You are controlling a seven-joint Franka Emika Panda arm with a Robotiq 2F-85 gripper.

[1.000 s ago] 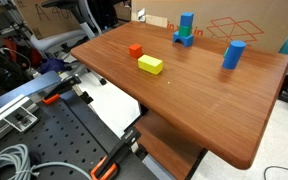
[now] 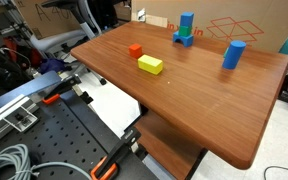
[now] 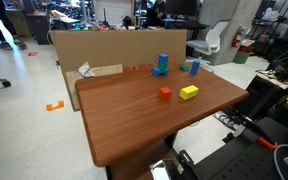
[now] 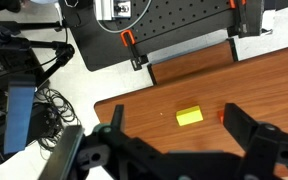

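A yellow block (image 2: 150, 64) and a smaller red block (image 2: 135, 49) rest apart on the wooden table (image 2: 199, 100). Behind them rises a blue-and-green stack (image 2: 186, 24), also visible in exterior view 2 as a stack (image 3: 162, 66). Off to one side stands a blue cup-like piece (image 2: 234, 54). From above, the wrist view shows the yellow block (image 4: 189, 115) and the red block (image 4: 222, 117) well below my gripper. Its dark fingers are spread wide, with nothing held between them. Neither exterior view clearly shows the gripper.
A tan panel (image 3: 106, 51) stands along the table's back edge. The dark base surface (image 4: 189, 40) with orange-and-black clamps (image 4: 129, 40) lies beside the table. Much of the tabletop around the blocks is bare.
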